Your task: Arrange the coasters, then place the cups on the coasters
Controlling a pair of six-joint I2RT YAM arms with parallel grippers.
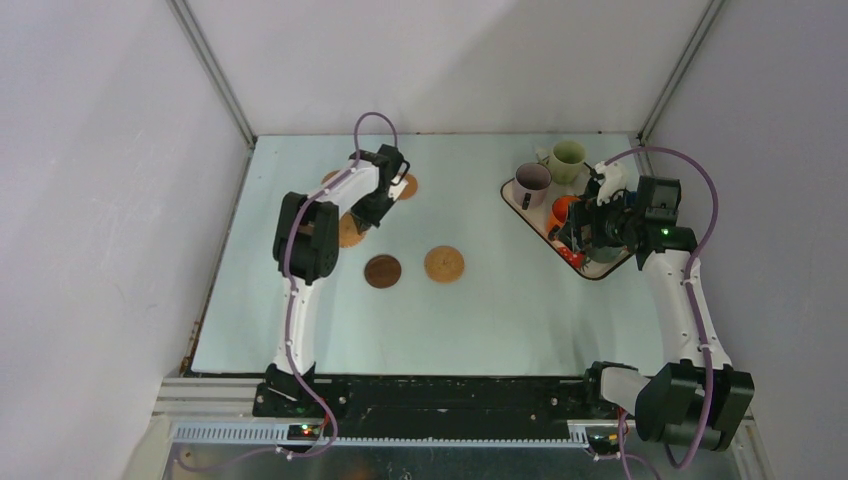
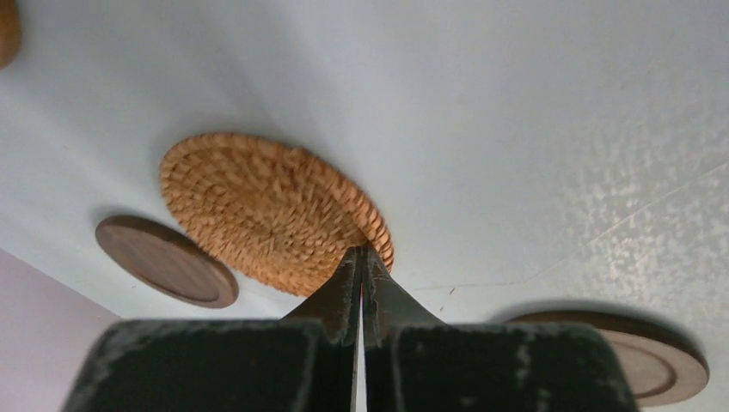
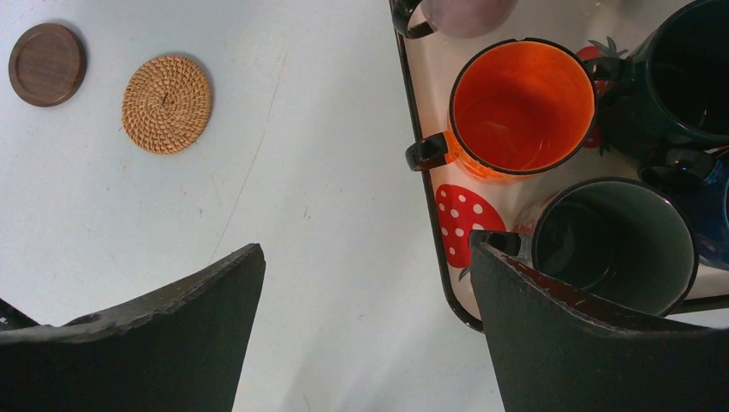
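Observation:
My left gripper is shut, its tips over the edge of a woven coaster [image 2: 249, 206], with nothing visible between them. My right gripper is open above the tray's [image 3: 408, 94] left edge; in its wrist view are an orange cup [image 3: 520, 107], a grey-green cup [image 3: 610, 240], a dark green cup [image 3: 679, 77], part of a blue cup [image 3: 713, 219] and a pink cup [image 3: 464, 13]. A light green cup [image 1: 568, 152] stands at the tray's back.
Another woven coaster [image 1: 444, 264] and a dark wooden coaster [image 1: 383, 271] lie mid-table. More round coasters are partly hidden around the left arm. The table's front [image 1: 470, 330] is clear.

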